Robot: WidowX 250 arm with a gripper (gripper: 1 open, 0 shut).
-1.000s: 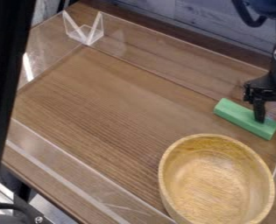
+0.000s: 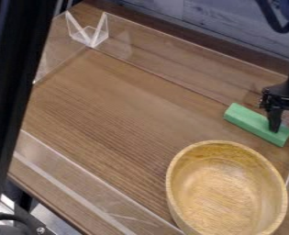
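Note:
A green rectangular block [image 2: 250, 120] lies on the wooden table at the right, just behind a large round wooden bowl [image 2: 227, 197]. My dark gripper [image 2: 274, 110] is at the right edge of the view, low over the block's right end, its fingers reaching down to it. It looks open, though the fingers are small and dark against the block, and I cannot tell whether they touch it.
A clear plastic V-shaped piece [image 2: 88, 30] stands at the back left of the table [image 2: 116, 106]. The middle of the tabletop is clear. A wall runs along the back, and a black post borders the left of the view.
My arm has shifted slightly to the right at the edge of the view. The block and bowl have not visibly moved.

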